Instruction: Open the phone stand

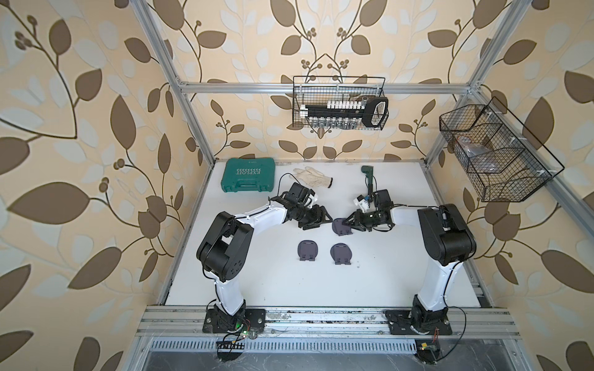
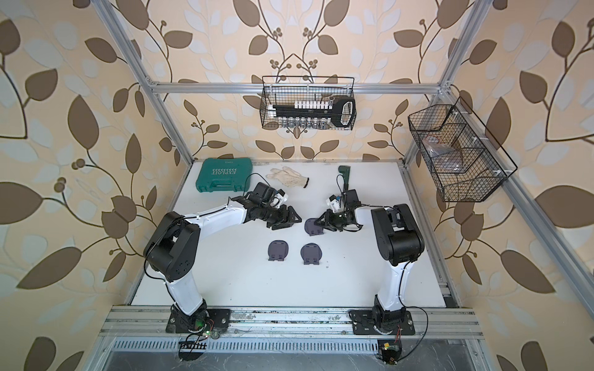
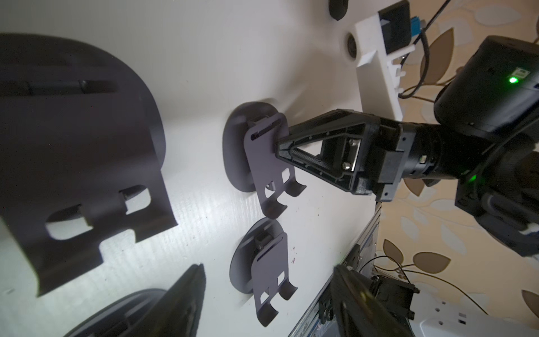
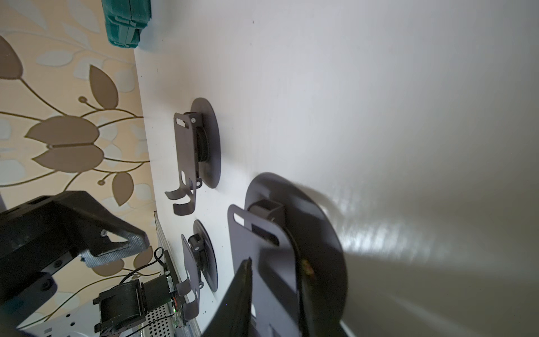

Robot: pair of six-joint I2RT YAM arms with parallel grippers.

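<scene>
Several dark grey folded phone stands with round bases lie on the white table. My right gripper (image 2: pixel 323 222) is at the middle-right stand (image 4: pixel 264 247), its fingertips by the right side edge of the stand's plate. In the right wrist view its blurred fingers straddle that edge; whether they grip it is unclear. My left gripper hangs open to the left of that stand, above another stand (image 3: pixel 84 146), with nothing visible between its fingers. Two further stands, the front left (image 1: pixel 307 249) and front right (image 1: pixel 341 253), lie nearer the front.
A green case (image 1: pixel 247 174) sits at the back left, with a glove (image 1: pixel 312 177) beside it. A green object (image 2: pixel 344 173) stands behind my right arm. Wire baskets hang on the back and right frame. The front of the table is mostly clear.
</scene>
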